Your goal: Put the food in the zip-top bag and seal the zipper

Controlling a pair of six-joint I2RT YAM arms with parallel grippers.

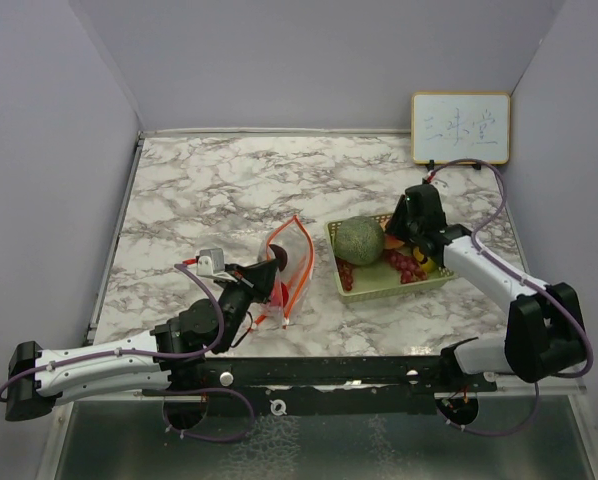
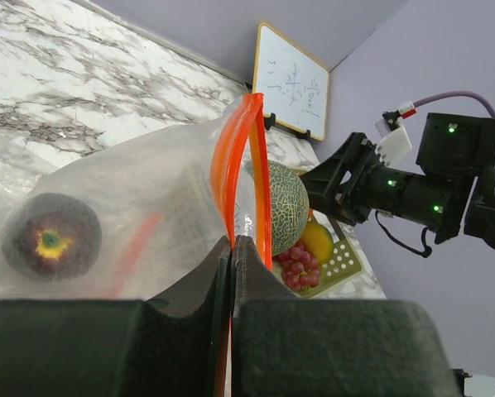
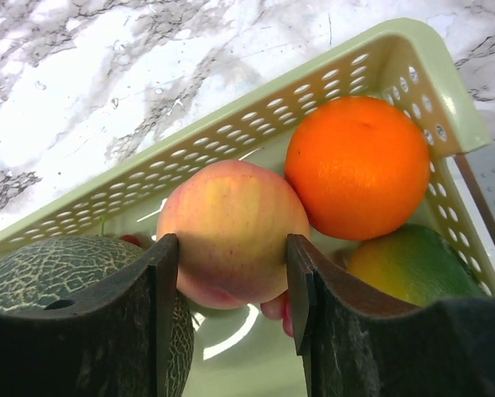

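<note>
The clear zip top bag (image 1: 297, 262), with its orange zipper edge (image 2: 258, 124), stands with its mouth partly spread; dark round fruit (image 2: 51, 236) shows inside. My left gripper is shut on one edge of the bag's mouth. In the right wrist view a peach (image 3: 231, 194) lies in the green basket (image 3: 156, 157). My right gripper is part open, its fingers at both sides of the peach. Whether both pads press on it is hard to tell. An orange (image 3: 358, 168) touches the peach; a netted melon (image 3: 57, 269) lies left of it.
Red grapes (image 1: 409, 268) and a yellow-green mango (image 3: 413, 263) share the basket. A small whiteboard (image 1: 461, 127) stands at the back right. Marble table (image 1: 234, 180) lies bare behind the bag, and a narrow gap separates bag from basket.
</note>
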